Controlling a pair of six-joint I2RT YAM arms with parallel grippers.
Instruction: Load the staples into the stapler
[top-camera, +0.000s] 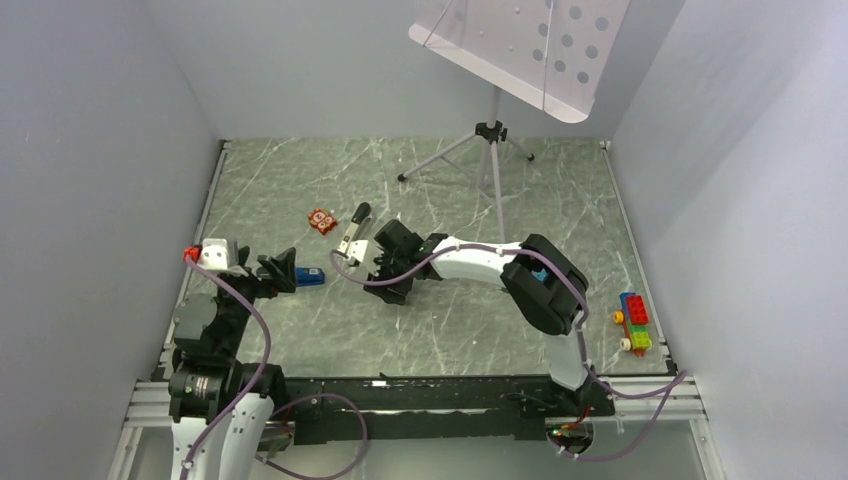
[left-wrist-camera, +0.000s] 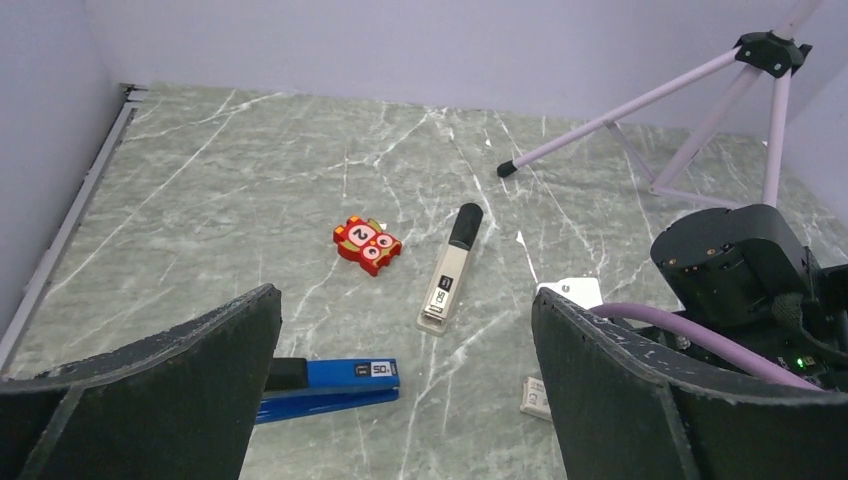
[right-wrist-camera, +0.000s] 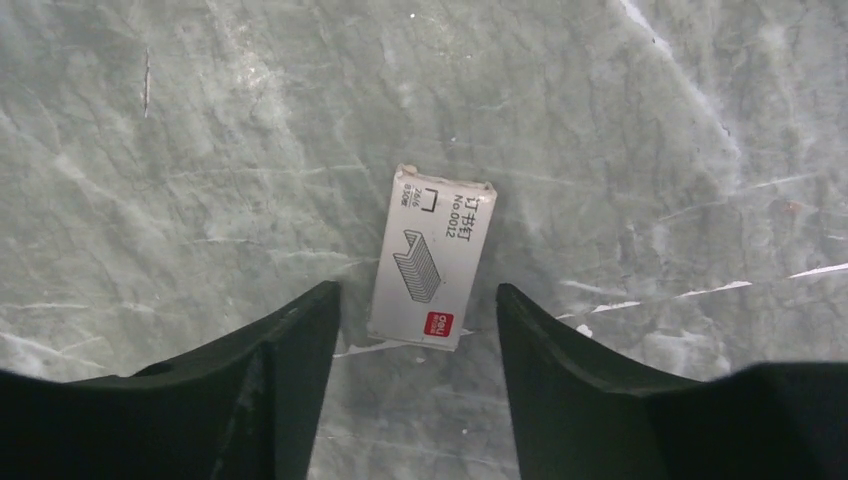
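A small grey staple box (right-wrist-camera: 430, 258) lies flat on the marble table, between and just beyond the fingertips of my right gripper, which is part open and low over it. In the top view this gripper hides the box. A blue stapler (left-wrist-camera: 335, 383) lies on the left, behind my left gripper, which stands open with nothing between its fingers. A long silver-and-black tool (left-wrist-camera: 445, 272), perhaps another stapler, lies further back in the middle.
A red owl toy (top-camera: 321, 219) lies at the back left. A tripod stand (top-camera: 493, 150) fills the back centre. Colourful toy bricks (top-camera: 635, 318) sit at the right edge. The front middle of the table is clear.
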